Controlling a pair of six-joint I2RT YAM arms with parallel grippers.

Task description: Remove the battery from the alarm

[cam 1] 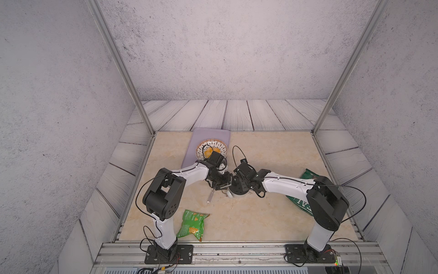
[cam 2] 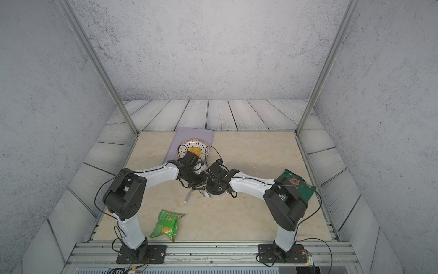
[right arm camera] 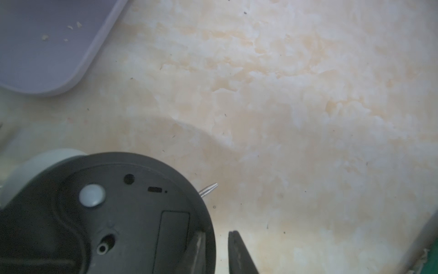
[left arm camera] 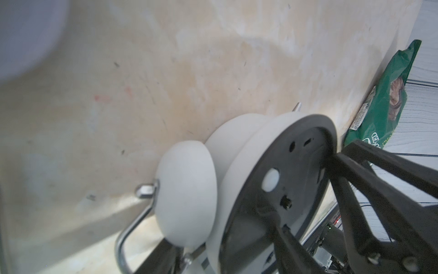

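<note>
The alarm clock point(cam 1: 238, 186) lies mid-table with its black back facing up. In the left wrist view, its white body and rounded white bell point(left arm camera: 187, 191) show. My left gripper has its fingers spread on either side of the clock's edge near that bell; whether they press on it is unclear. In the right wrist view, a rectangular battery cover outline point(right arm camera: 171, 242) marks the black back. Over the rim next to this cover, my right gripper is partly open, with nothing seen held between its fingertips. No battery is visible.
A purple tray point(cam 1: 194, 143) with a patterned bowl point(cam 1: 199, 148) stands behind the left arm. A light-handled utensil point(cam 1: 210, 196) lies left of the clock. A green snack bag point(cam 1: 193, 224) is at front left, a dark green bag point(cam 1: 301, 204) at right. The back right is clear.
</note>
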